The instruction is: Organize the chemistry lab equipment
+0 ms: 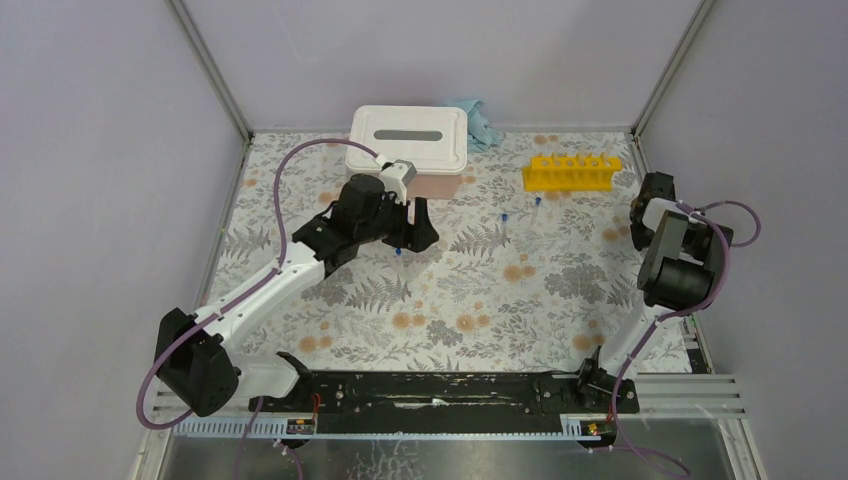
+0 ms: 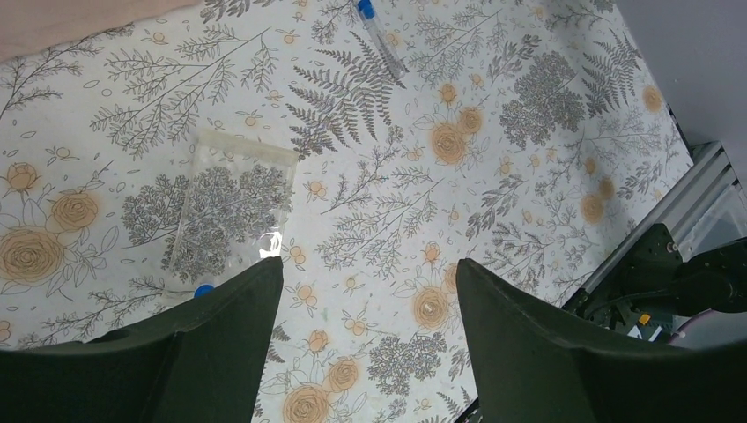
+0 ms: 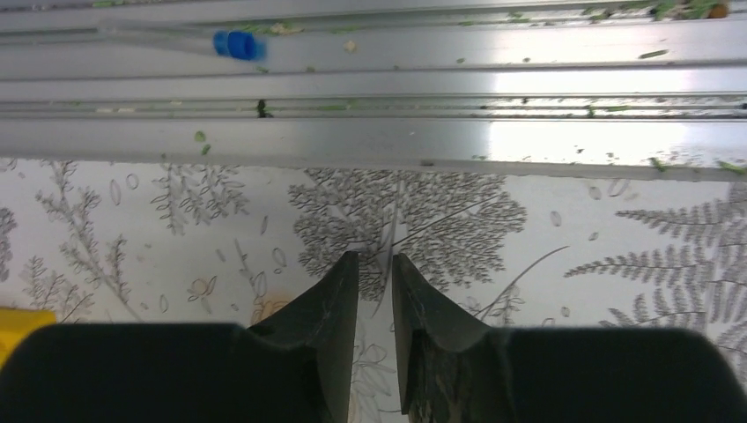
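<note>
My left gripper [image 1: 414, 224] is open above the floral mat; beneath it in the left wrist view lie a clear plastic bag [image 2: 231, 207] with a blue cap at its lower edge and a blue-capped tube [image 2: 380, 42]. Two more blue-capped tubes [image 1: 505, 228] lie mid-right. A yellow rack [image 1: 568, 176] stands at the back right. My right gripper is at the right edge, fingers nearly together; I cannot tell whether anything is between them. Another blue-capped tube [image 3: 181, 37] lies in the metal rail beside the mat.
A white-lidded box [image 1: 405, 145] stands at the back centre with a blue cloth [image 1: 480, 125] beside it. The front half of the mat is clear. Walls and metal rails [image 1: 662, 70] bound the workspace.
</note>
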